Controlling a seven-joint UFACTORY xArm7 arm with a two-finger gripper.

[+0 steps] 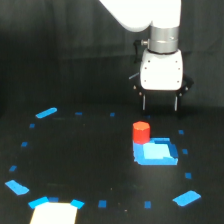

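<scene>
Above and behind the blue tray (174,161), my white gripper (160,105) points down with its two dark fingers spread wide. Nothing shows between them, and clear space separates them from the things below. A red block (141,131) stands at the tray's rear left corner; whether it rests inside or on the rim I cannot tell. Inside the tray lies a pale blue patch or piece (156,152).
Small blue squares are scattered over the dark surface. Larger light blue strips lie at the left (17,187) and right (187,198). A cream-coloured object (53,213) is cut off at the front left edge. The middle left is otherwise clear.
</scene>
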